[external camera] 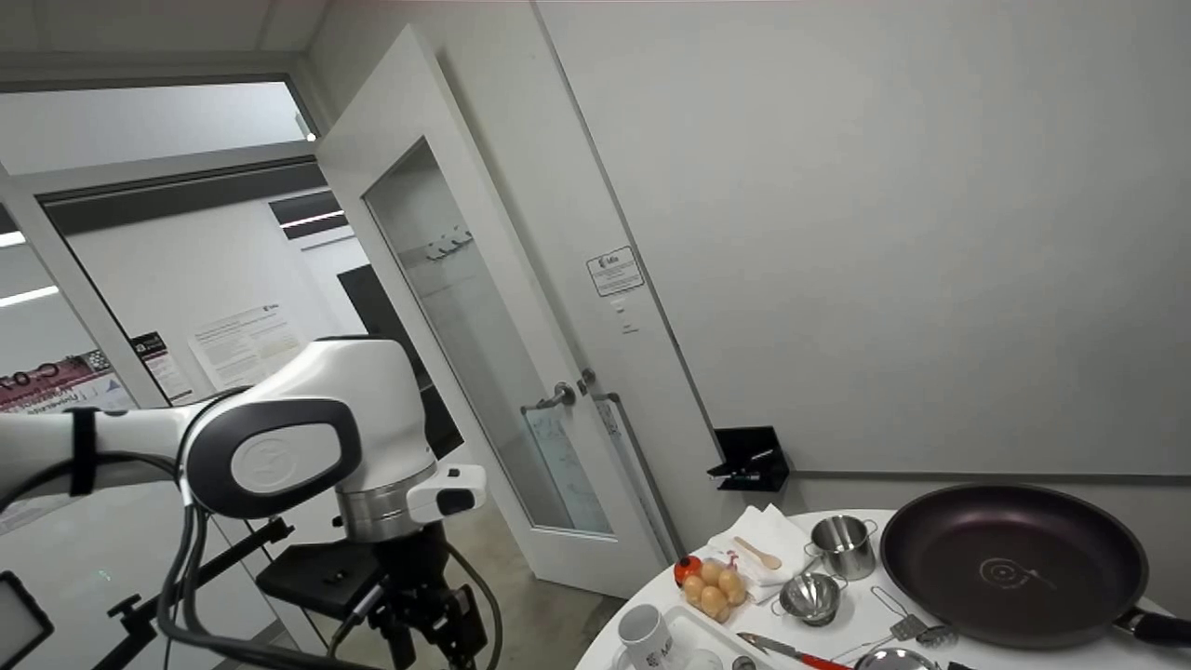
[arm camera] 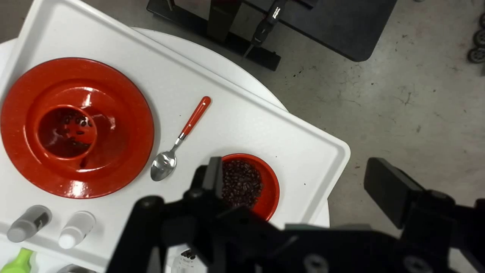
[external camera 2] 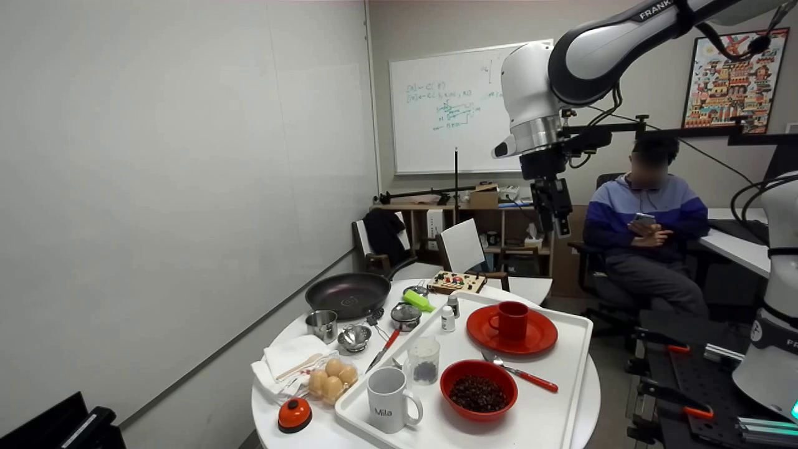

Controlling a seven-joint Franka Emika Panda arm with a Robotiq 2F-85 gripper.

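Note:
My gripper stands open, its two fingers wide apart with nothing between them. In exterior view 2 the gripper (external camera 2: 555,217) hangs high above the tray's right side. On the white tray (external camera 2: 570,359) is a red bowl (external camera 2: 499,408) of dark beans; in the wrist view the left finger covers part of that bowl (arm camera: 269,186). A red cup (external camera 2: 513,320) rests upright on a red plate (external camera 2: 479,329), and a few beans show inside the cup (arm camera: 75,125). Between plate and bowl lies a red-handled spoon (arm camera: 193,120).
A white mug (external camera 2: 386,396), a clear glass (external camera 2: 424,363) and small bottles (external camera 2: 448,318) also stand on the tray. Beyond it are eggs (external camera 2: 333,380), a red bell (external camera 2: 295,414), metal pots (external camera 2: 322,325) and a large pan (external camera: 1010,558). Air around the gripper is clear.

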